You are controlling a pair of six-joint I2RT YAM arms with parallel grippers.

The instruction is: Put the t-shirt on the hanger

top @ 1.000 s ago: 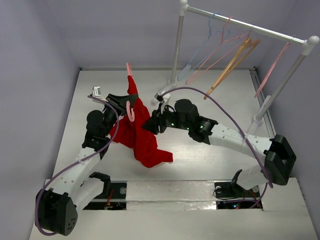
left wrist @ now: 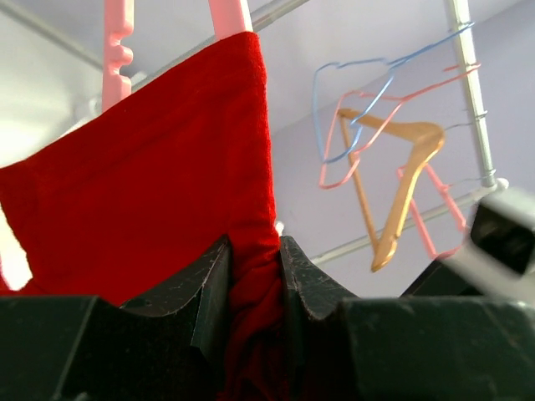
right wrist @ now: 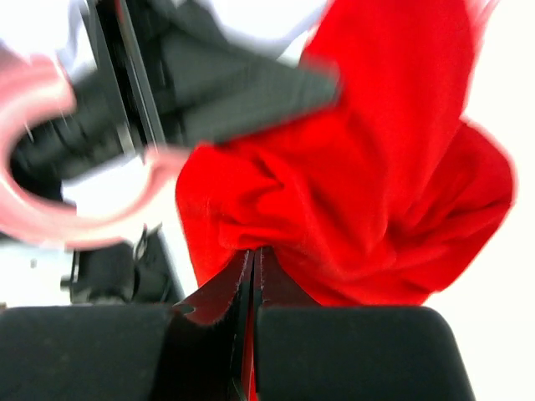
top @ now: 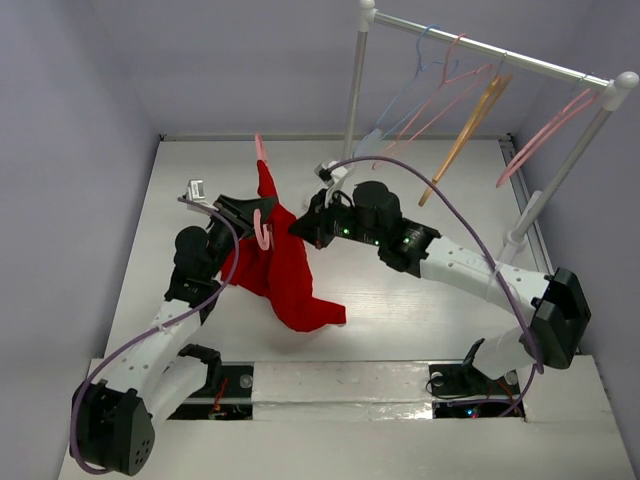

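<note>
The red t-shirt [top: 292,285] hangs over a pink hanger [top: 263,232], whose ends stick out of the cloth in the top view. At my left gripper, bunched red cloth fills the gap between the fingers, which stand apart; whether they grip it is unclear. My right gripper is shut at the shirt's right side, a strip of red showing between its fingers. In the right wrist view the hanger's curved pink end [right wrist: 50,225] lies beside the left gripper's finger [right wrist: 251,96]. The shirt hides the rest of the hanger.
A white rack [top: 490,48] stands at the back right with a blue hanger [top: 400,95], pink ones and a wooden hanger [top: 465,135]. Bare table [top: 390,310] shows right of the shirt, below the right arm.
My right gripper has shifted slightly up in the top view and shut at the shirt. The pink hanger's near end has moved a little down and right; the left arm has barely moved.
</note>
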